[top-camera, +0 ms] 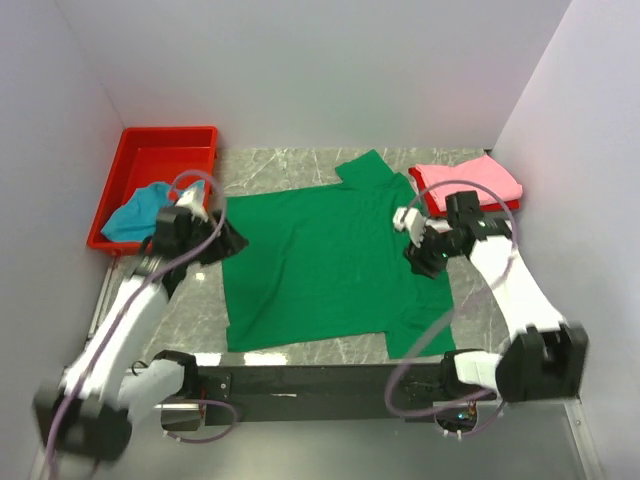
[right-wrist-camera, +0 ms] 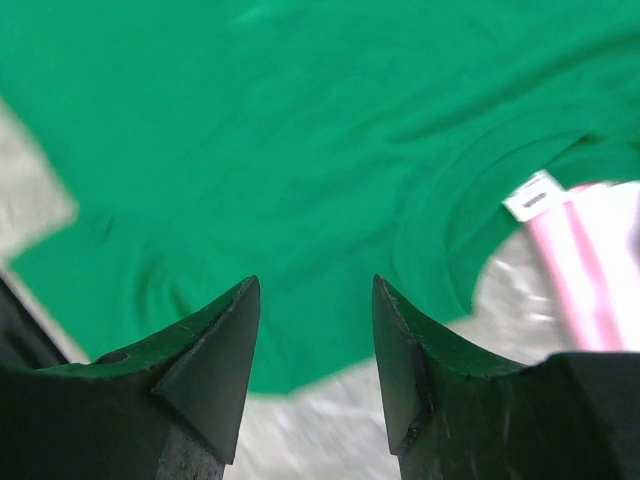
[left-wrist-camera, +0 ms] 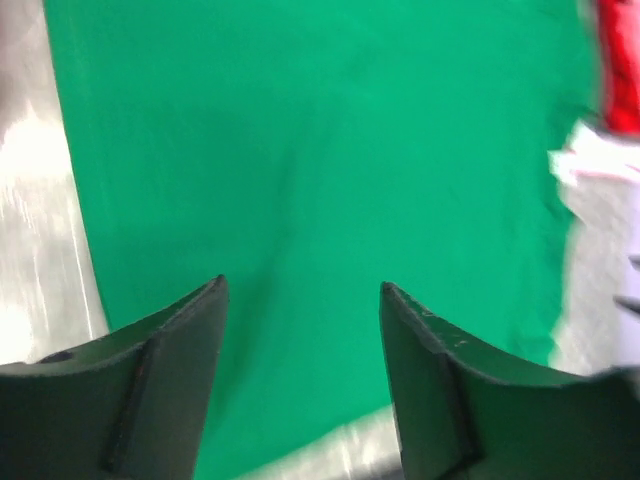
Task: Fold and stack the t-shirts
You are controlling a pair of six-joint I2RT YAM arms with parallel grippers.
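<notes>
Spread flat on the table, the green t-shirt [top-camera: 310,265] has its collar side to the right, one sleeve [top-camera: 366,170] reaching to the back and the other [top-camera: 420,330] to the front. My left gripper [top-camera: 238,244] is open above the shirt's left edge; in the left wrist view mostly green cloth shows beyond its parted fingers [left-wrist-camera: 190,340]. Over the shirt's right part hovers my right gripper [top-camera: 424,266], also open, its fingers [right-wrist-camera: 225,350] apart with nothing between them. A stack of folded shirts, pink [top-camera: 470,183] on top, lies at the back right, partly hidden by my right arm.
A red bin [top-camera: 165,142] at the back left holds a crumpled blue cloth [top-camera: 140,212]. Bare grey table [top-camera: 270,165] shows behind the shirt and along its front. Walls close in on both sides.
</notes>
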